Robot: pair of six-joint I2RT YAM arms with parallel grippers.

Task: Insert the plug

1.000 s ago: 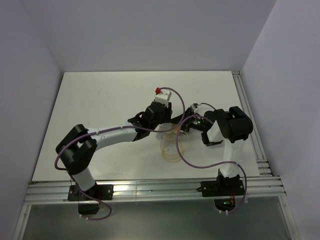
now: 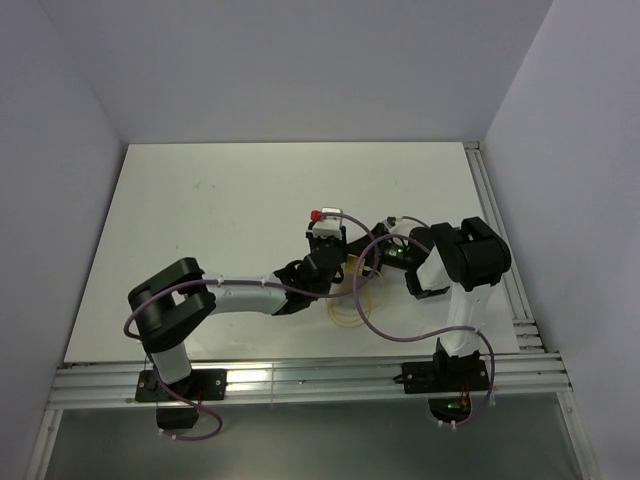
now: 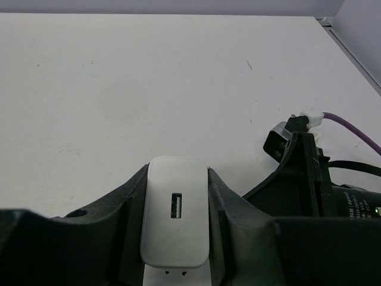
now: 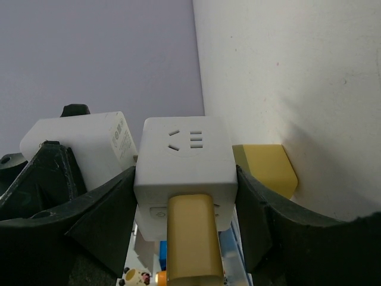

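My left gripper is shut on a white rounded charger plug [image 3: 175, 238], whose end with a dark slot faces the left wrist camera. In the right wrist view the charger plug [image 4: 77, 143] lies at the left, its printed face turned my way. A white socket block [image 4: 187, 143] with slotted holes sits between the fingers of my right gripper, which touch both its sides. A thick yellow piece [image 4: 193, 238] extends from the block towards the camera. A small prong shows in the narrow gap between plug and block; whether it enters a hole is hidden.
Behind the socket block is another yellow block [image 4: 268, 170]. A coil of yellow cable [image 2: 347, 318] lies on the white table [image 2: 220, 180] under the grippers. The right arm's black hardware [image 3: 312, 173] stands close on the right of the left gripper. The table's far side is clear.
The left gripper has come towards the table's front, with its arm shifting along, and now sits nearer the right gripper. The right arm has barely moved.
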